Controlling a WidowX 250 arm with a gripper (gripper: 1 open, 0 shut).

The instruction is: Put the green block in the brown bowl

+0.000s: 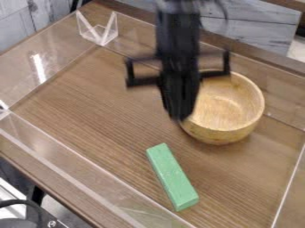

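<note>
The green block (173,176), long and flat, lies on the wooden tray floor near the front. Behind it and to the right stands the brown bowl (243,107), its inside bare where it shows. My black gripper (179,107), blurred by motion, hangs above the tray, up and away from the block and covering the bowl's left side. No green shows at its fingers. The blur hides how far apart the fingertips are.
A clear plastic wall (71,183) runs along the tray's left and front side. A small clear bracket (98,28) stands at the far left. The tray floor left of the block is free.
</note>
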